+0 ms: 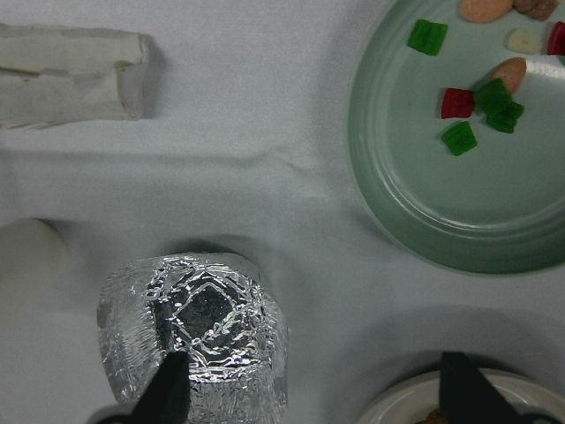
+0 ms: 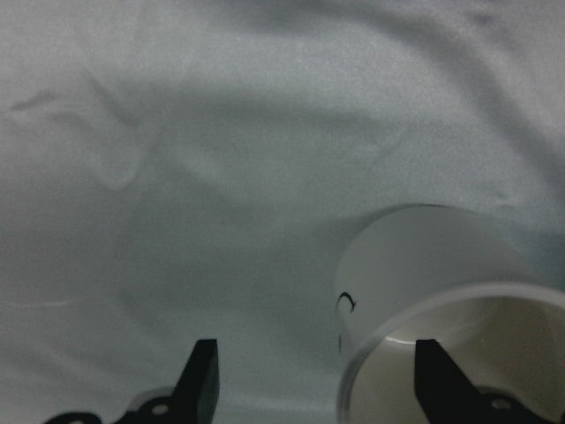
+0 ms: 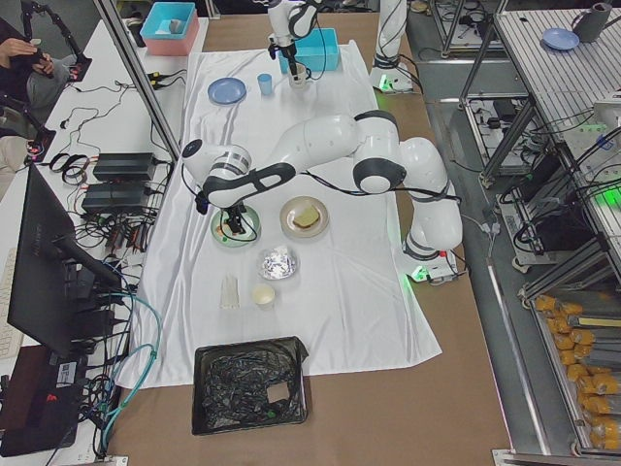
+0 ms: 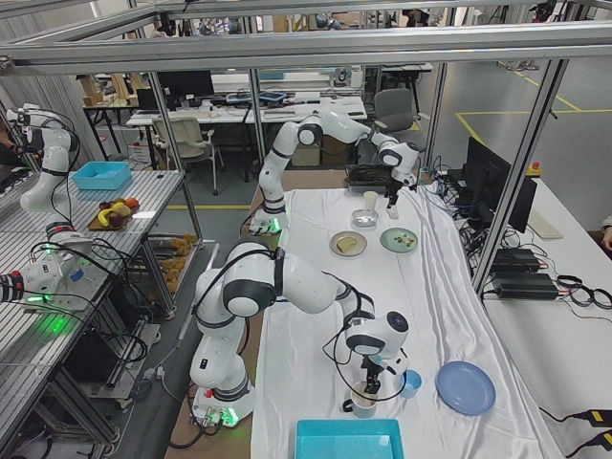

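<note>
My left gripper (image 3: 233, 219) is open above the cloth beside the green plate (image 1: 424, 203), which holds gummy pieces and nuts. In the left wrist view a crumpled foil item (image 1: 199, 327), a pale wrapped item (image 1: 71, 75) and a white cup (image 1: 22, 265) lie beside it. My right gripper is open at the white mug (image 2: 415, 252), one finger over its opening, the other outside to the left. Whether the fingers touch it cannot be told.
A blue plate (image 4: 466, 387), a blue cup (image 4: 412, 381) and a turquoise bin (image 4: 349, 440) surround the right gripper. A beige plate with food (image 3: 289, 225) sits beside the green one. A black lined tray (image 3: 204, 388) stands beyond the cloth's edge.
</note>
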